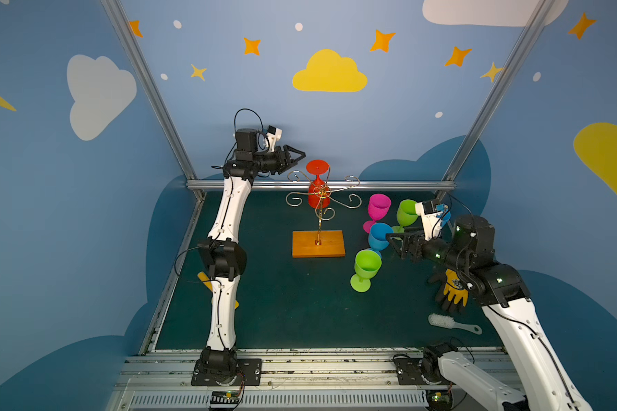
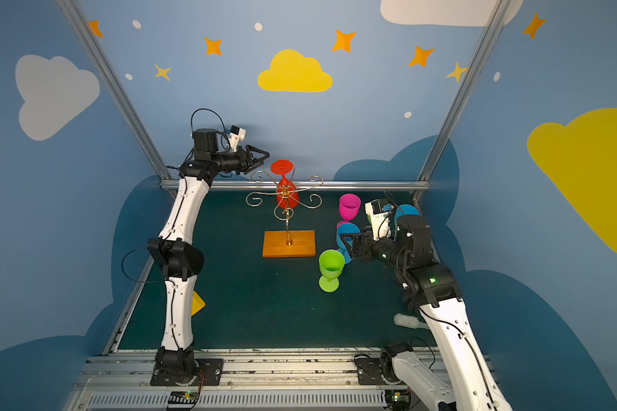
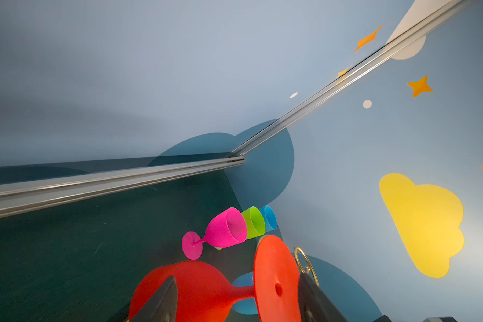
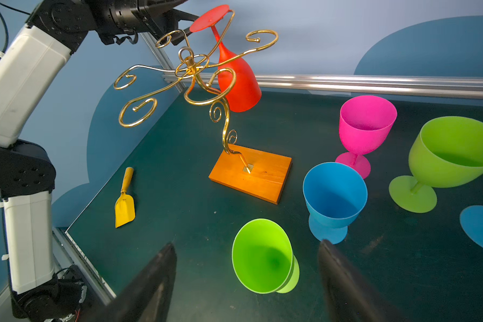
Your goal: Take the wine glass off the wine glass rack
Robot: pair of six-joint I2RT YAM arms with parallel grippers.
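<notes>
A red wine glass [image 4: 238, 86] hangs upside down on the gold wire rack [image 1: 320, 213], which stands on a wooden base [image 1: 318, 249]. My left gripper [image 1: 299, 156] is at the back, just left of and slightly above the glass's red foot [image 3: 274, 268]; in the left wrist view that foot fills the space between the fingers, which stand apart, apparently not touching it. My right gripper [image 1: 390, 239] hangs open over the upright glasses at the right, above the blue glass [image 4: 333, 199].
Pink [image 4: 366, 127], green [image 4: 263, 255] and other coloured glasses stand right of the rack. A yellow scoop [image 4: 124, 209] lies at the left; a brush [image 1: 452, 323] and gloves [image 1: 452, 291] lie at the front right. The middle front is fairly clear.
</notes>
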